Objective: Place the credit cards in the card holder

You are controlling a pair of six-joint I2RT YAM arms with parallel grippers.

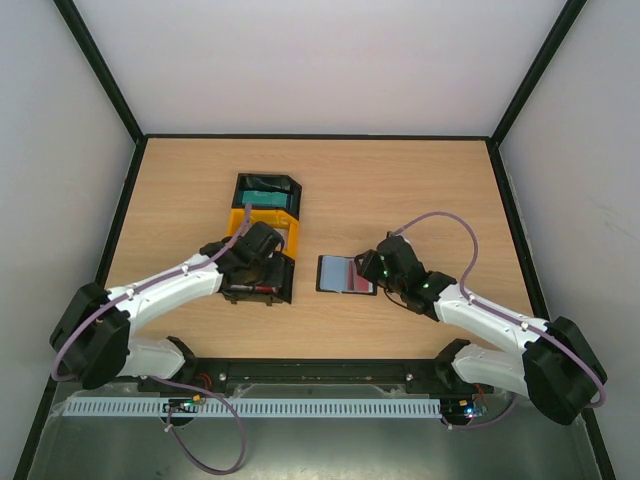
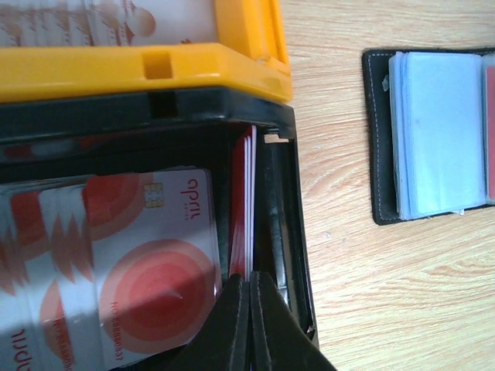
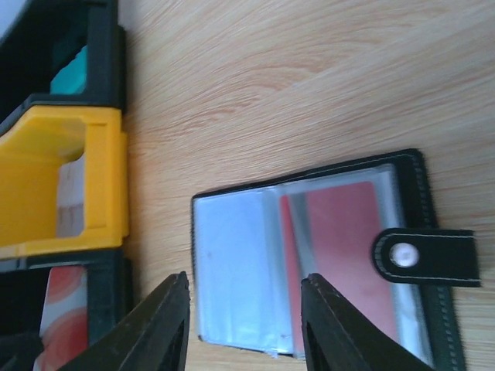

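My left gripper is shut in the black compartment, its tips at a thin stack of red-edged cards [image 2: 243,202] standing along the compartment's right wall; whether any is between them is unclear. Credit cards [image 2: 155,263] printed "april" lie flat beside it. The open card holder [image 3: 236,263], with clear sleeves and a red page [image 3: 348,247], lies to the right of the boxes. Above its near part, my right gripper is open with nothing between its fingers.
A yellow box [image 3: 107,178] with cards and a black box holding a teal item [image 1: 264,198] stand behind. The table is clear behind and right of the holder.
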